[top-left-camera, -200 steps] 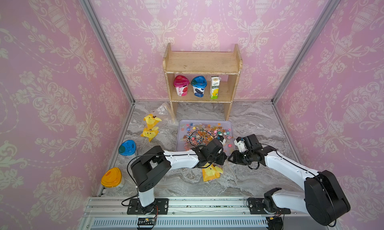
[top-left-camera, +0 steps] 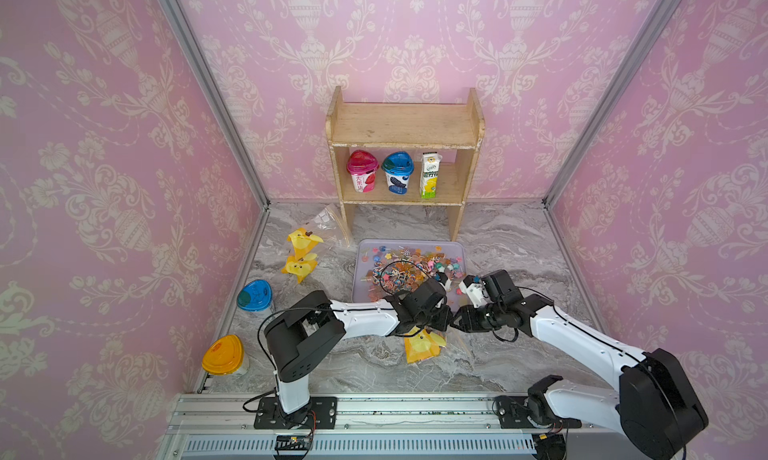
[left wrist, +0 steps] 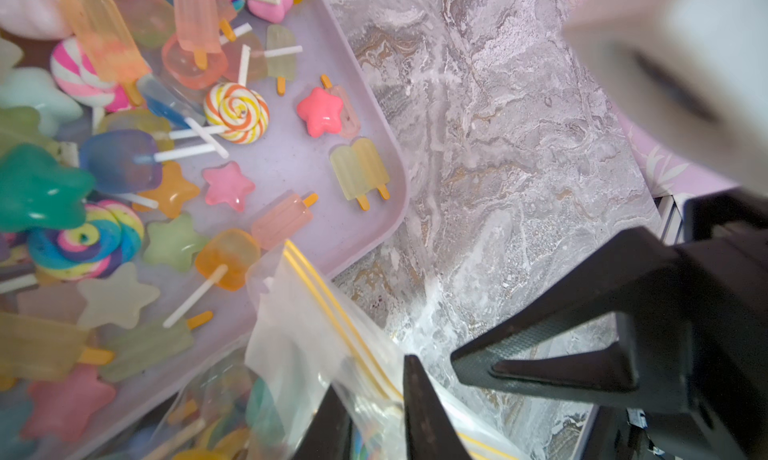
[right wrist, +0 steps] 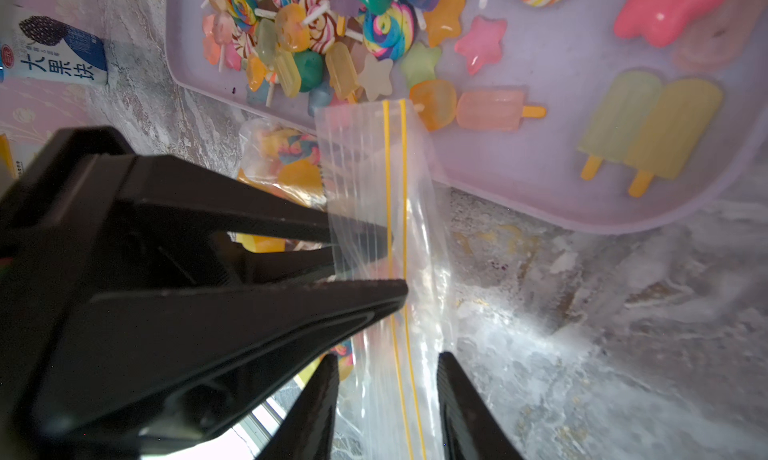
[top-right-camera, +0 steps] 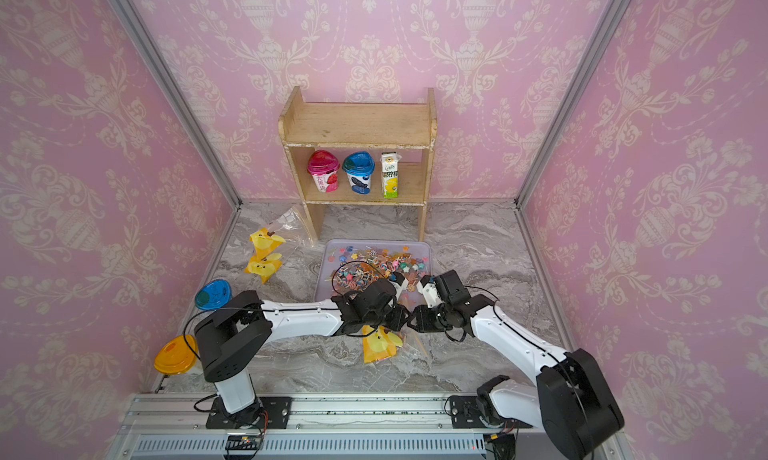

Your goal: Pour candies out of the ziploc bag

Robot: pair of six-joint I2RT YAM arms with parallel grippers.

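A clear ziploc bag (right wrist: pixel 424 276) with yellow seal lines and a yellow bag body (top-left-camera: pixel 422 346) lies at the front of the candy tray, between my grippers. My left gripper has its fingertips around the bag's top edge in the left wrist view; whether they press it is unclear. My right gripper has its fingertips either side of the seal strip, apparently apart. The other arm's black parts cover part of both wrist views. Candies fill the lilac tray (left wrist: pixel 376 236).
A wooden shelf (top-left-camera: pixel 404 119) with cups and a carton stands behind. Yellow bags (top-left-camera: pixel 302 264) lie at left, a blue-lidded tub (top-left-camera: pixel 255 295) and a yellow-lidded tub (top-left-camera: pixel 222 353) at front left. The right side of the table is clear.
My right gripper has moved slightly left and down in the top left view, closer to the left gripper and bag. The left arm looks unchanged.
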